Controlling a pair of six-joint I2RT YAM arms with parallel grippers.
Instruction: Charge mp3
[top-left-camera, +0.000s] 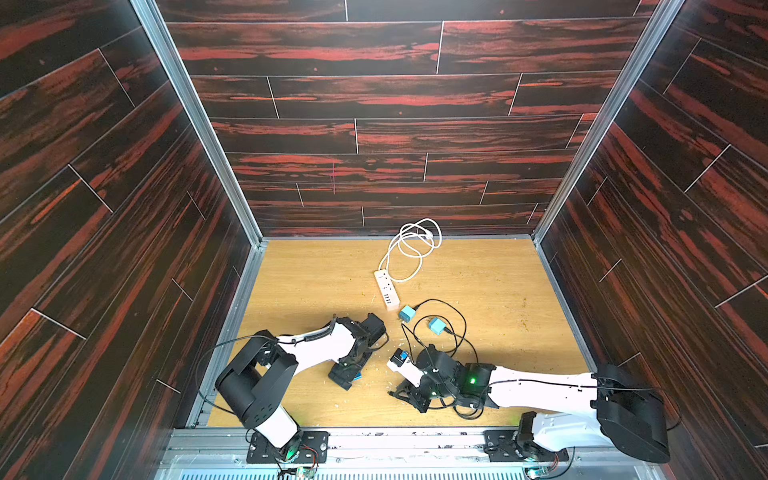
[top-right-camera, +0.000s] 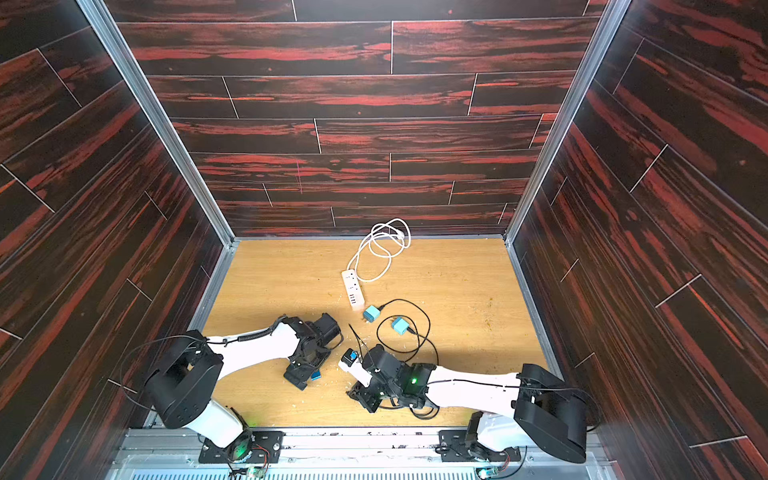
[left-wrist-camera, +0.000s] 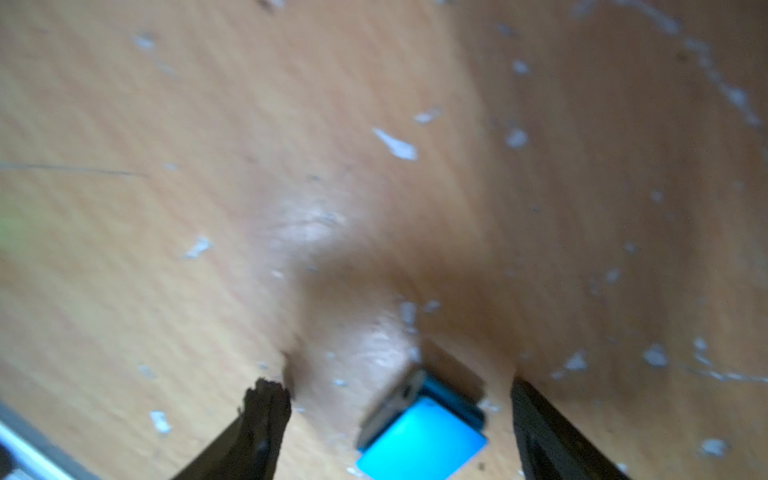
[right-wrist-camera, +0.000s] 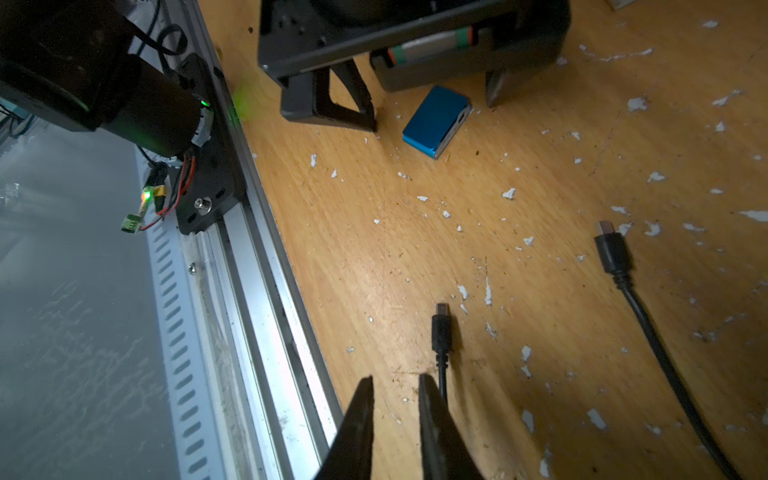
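The small blue mp3 player (right-wrist-camera: 437, 120) lies on the table under my left gripper. In the left wrist view, the mp3's blue face (left-wrist-camera: 424, 448) sits between the two spread fingers, with clear gaps on both sides; that gripper is open. My right gripper hangs to the right of it, its fingers a little apart and nothing seen between them. Just past its right fingertip a black cable plug (right-wrist-camera: 441, 329) points toward the mp3. Another black cable plug (right-wrist-camera: 613, 252) lies farther right on the table.
Two teal adapters, one adapter (top-left-camera: 407, 313) and another adapter (top-left-camera: 437, 325), lie with looped black cables behind the right arm. A white power strip (top-left-camera: 386, 289) stands farther back with its coiled cord. The table's back left is clear.
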